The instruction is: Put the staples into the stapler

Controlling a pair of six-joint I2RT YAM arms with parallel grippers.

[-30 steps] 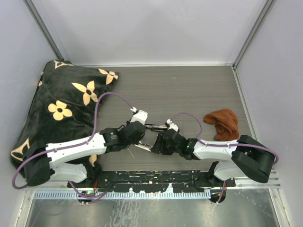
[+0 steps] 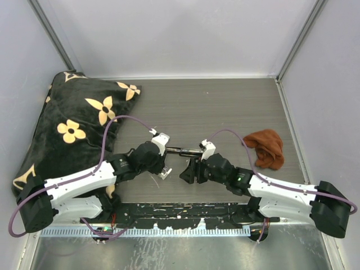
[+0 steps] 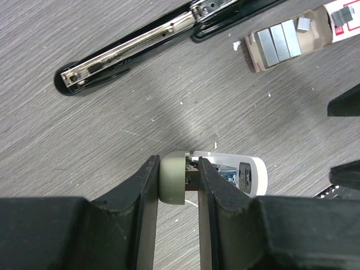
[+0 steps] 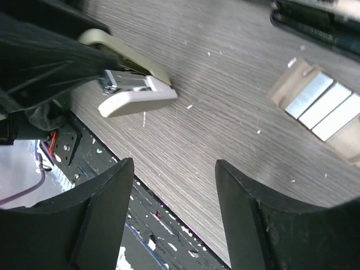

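My left gripper is shut on a small white and pale-green stapler (image 3: 256, 171), held low over the table. From the right wrist view, the small stapler (image 4: 143, 100) shows its metal insides between its parted pale-green and white halves. My right gripper stands open to the right of it, nothing between its fingers. Silver staple strips (image 3: 279, 42) lie in an open cardboard box (image 3: 322, 31) beyond the grippers. Whether any staples sit inside the held stapler I cannot tell.
A long black stapler (image 3: 126, 56) lies opened out on the table behind the grippers. White specks dot the tabletop. A dark flowered cushion (image 2: 84, 107) fills the left side, and a brown cloth (image 2: 269, 147) lies at the right. The table's back half is otherwise clear.
My right gripper has moved away from the small stapler, a little to the right. The left gripper has shifted slightly left, still with the stapler.
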